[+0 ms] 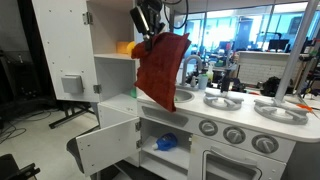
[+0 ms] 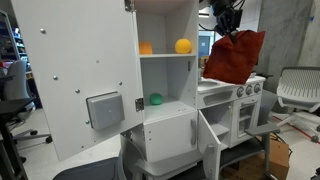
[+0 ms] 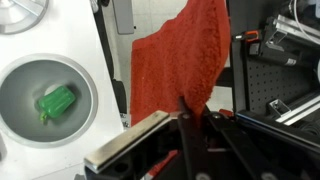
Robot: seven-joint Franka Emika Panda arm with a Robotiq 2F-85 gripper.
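A red cloth (image 1: 162,70) hangs from my gripper (image 1: 149,40), spread out in the air in front of the counter. The gripper is shut on its upper part. In the second exterior view the cloth (image 2: 233,57) hangs below the gripper (image 2: 232,35), at the right by the kitchen unit. From the wrist, the cloth (image 3: 172,65) runs from the gripper down past the counter edge. The sink bowl (image 3: 75,140) lies to the left with a green object (image 3: 57,101) inside it.
The lower cabinet door (image 1: 109,145) stands open, a blue object (image 1: 167,142) on the shelf behind it. Stove burners (image 1: 223,101) and a faucet (image 1: 198,70) are on the counter. Orange and yellow items (image 2: 183,46) sit on the upper shelf.
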